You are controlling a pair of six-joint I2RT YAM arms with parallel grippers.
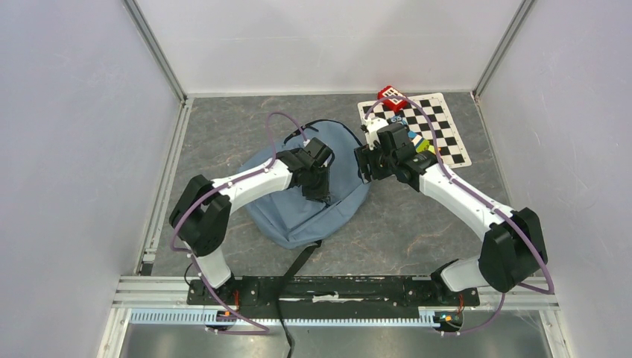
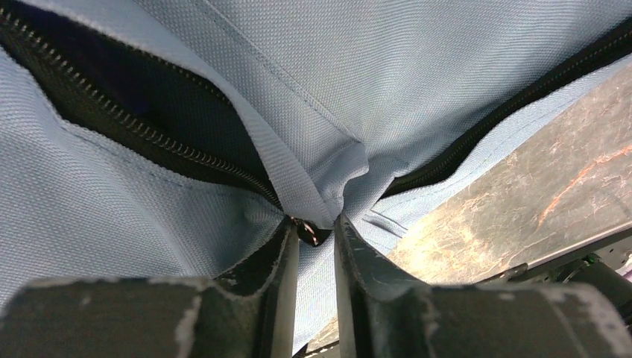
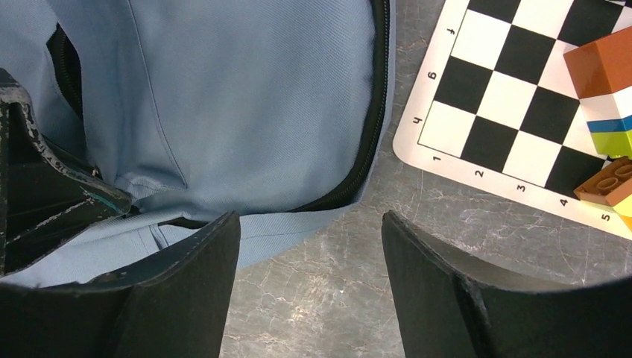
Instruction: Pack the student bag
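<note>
A blue-grey bag (image 1: 341, 215) lies flat on the table, with its zipped mouth gaping in the left wrist view. Over the bag, my left gripper has its fingers parted by a narrow gap. Between their tips sits the dark metal zipper slider (image 2: 309, 233), at the end of the zipper (image 2: 175, 145); whether both fingers touch it cannot be made out. My right gripper is wide open at the bag's right edge, nothing between its fingers. My left gripper shows at the left of the right wrist view.
On the right lies a checkered board (image 1: 453, 145), with a red toy block (image 1: 390, 97) at its far edge and other colored blocks (image 3: 607, 112) on it. A black strap (image 1: 298, 262) runs from the bag over the front edge. Bare table (image 1: 425, 231) is free at the right front.
</note>
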